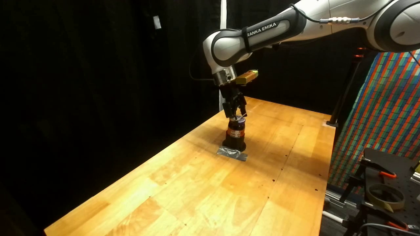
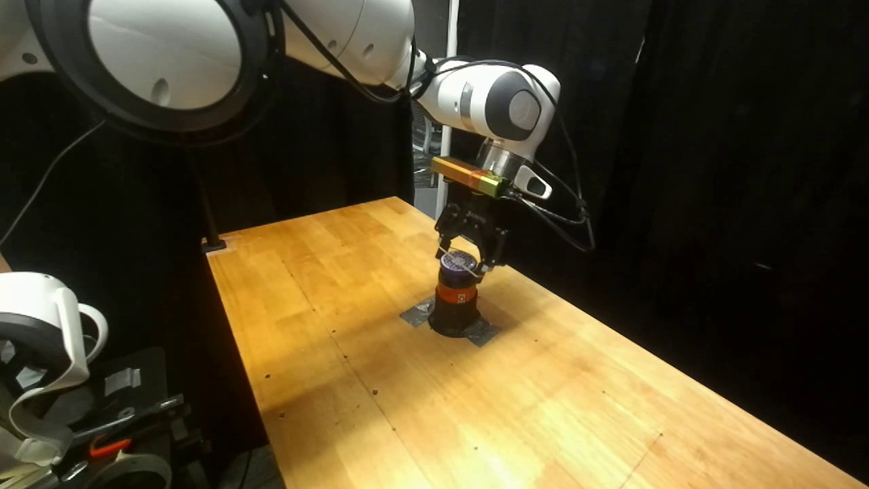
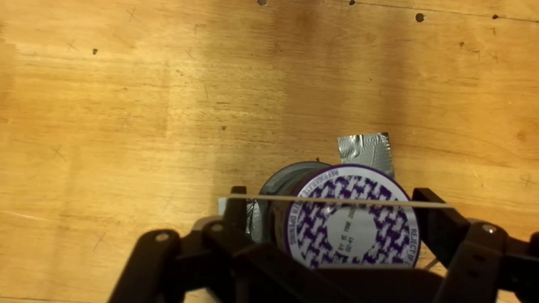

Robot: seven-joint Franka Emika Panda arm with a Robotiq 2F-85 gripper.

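A dark jar with an orange label [image 1: 236, 133] and a purple-and-white patterned lid [image 3: 353, 219] stands upright in a round black holder [image 2: 453, 319] on the wooden table. My gripper [image 1: 236, 116] is at lid height, its fingers open and its fingers on either side of the lid in the wrist view. A thin pale strip [image 3: 323, 200], perhaps a stretched band, spans from one finger to the other across the lid. Whether the fingers touch the jar cannot be told. Part of the lid is hidden behind the gripper's body.
Silver tape [image 3: 364, 151] lies flat at the holder's base, with another piece [image 1: 232, 153] on its near side. Otherwise the table [image 1: 189, 188] is bare. A black side stand with clamps and a tape roll [image 1: 385, 196] is beyond the right edge.
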